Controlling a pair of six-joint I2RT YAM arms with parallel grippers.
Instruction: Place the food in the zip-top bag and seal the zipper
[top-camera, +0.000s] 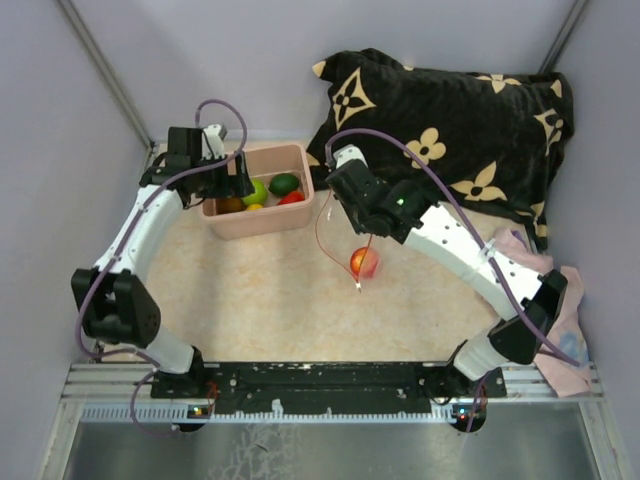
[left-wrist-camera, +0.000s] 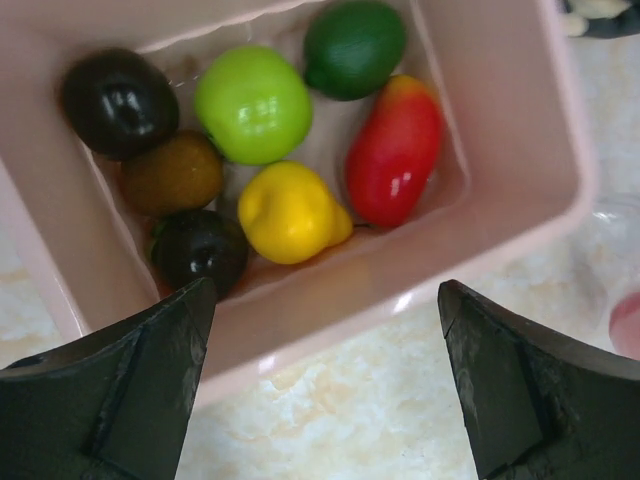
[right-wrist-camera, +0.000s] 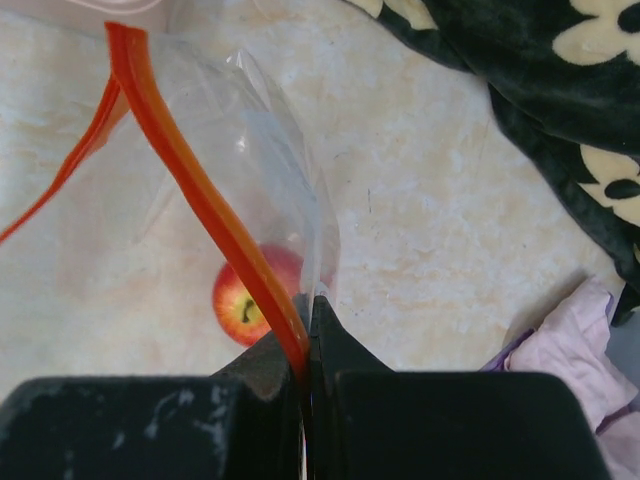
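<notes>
The clear zip bag (right-wrist-camera: 290, 170) hangs by its orange zipper rim, with my right gripper shut on that rim. Inside the bag lies a red and yellow apple (right-wrist-camera: 262, 300), seen in the top view below the right gripper. My left gripper is open over the front wall of the pink bin (left-wrist-camera: 330, 320), nothing between its fingers. In the bin are a green apple (left-wrist-camera: 254, 104), a yellow pear-like fruit (left-wrist-camera: 288, 212), a red mango-like piece (left-wrist-camera: 395, 152), a dark green avocado-like piece (left-wrist-camera: 354, 48), a brown kiwi-like piece (left-wrist-camera: 172, 172) and dark round pieces (left-wrist-camera: 119, 103).
A black floral cushion (top-camera: 440, 130) fills the back right of the table. Pink cloth (top-camera: 555, 320) lies along the right edge. The front and middle of the tabletop (top-camera: 270, 310) are clear.
</notes>
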